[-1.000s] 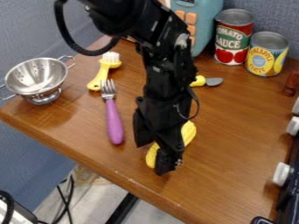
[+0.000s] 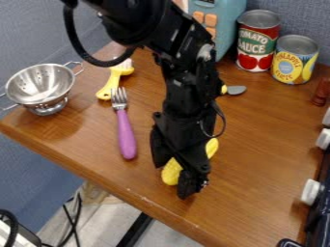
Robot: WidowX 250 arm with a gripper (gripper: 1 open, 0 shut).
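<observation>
My black gripper (image 2: pixel 180 166) is low over the wooden table (image 2: pixel 264 193), its fingers around a yellow elongated object (image 2: pixel 206 152) lying near the front edge. The object is partly hidden by the fingers, and whether they grip it cannot be told. To the left lie a purple-handled fork (image 2: pixel 125 130) and a yellow-handled utensil (image 2: pixel 114 75).
A steel colander (image 2: pixel 39 87) sits at the left edge. At the back stand a tomato sauce can (image 2: pixel 257 43), a yellow can (image 2: pixel 294 60) and a brown bottle (image 2: pixel 323 92). A black appliance with white knobs (image 2: pixel 310 198) borders the right.
The arm and gripper have shifted slightly to the right over the yellow object, now covering more of the yellow-handled utensil behind.
</observation>
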